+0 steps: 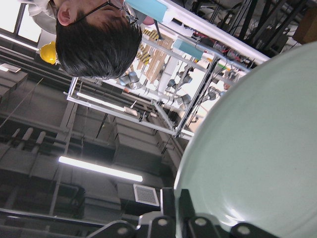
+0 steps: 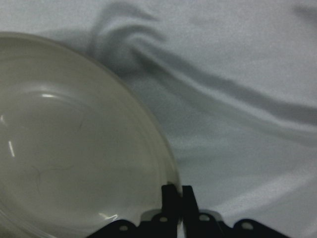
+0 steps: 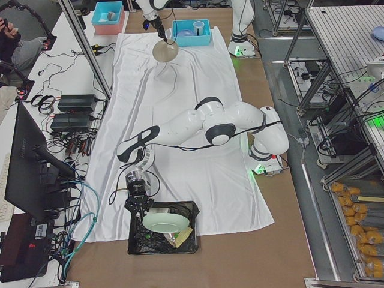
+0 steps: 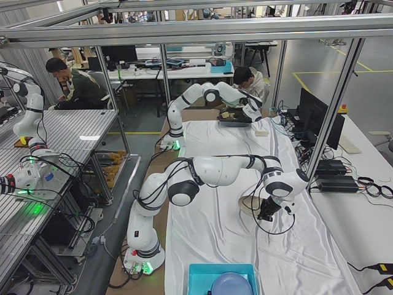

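A pale green dish (image 3: 165, 221) is tilted over the black bin (image 3: 144, 241) at the near end of the table, with my left gripper shut on its rim; the dish fills the right of the left wrist view. At the far end, a beige plate (image 2: 74, 129) is held at its rim by my right gripper, above the white cloth (image 2: 247, 74). The bin also holds other items under the dish, partly hidden.
A light blue tray (image 4: 199, 276) with a blue round lid or plate (image 4: 231, 286) sits at the far end. The cloth between the arms is largely clear. A monitor (image 3: 27, 162) and cables line the side table.
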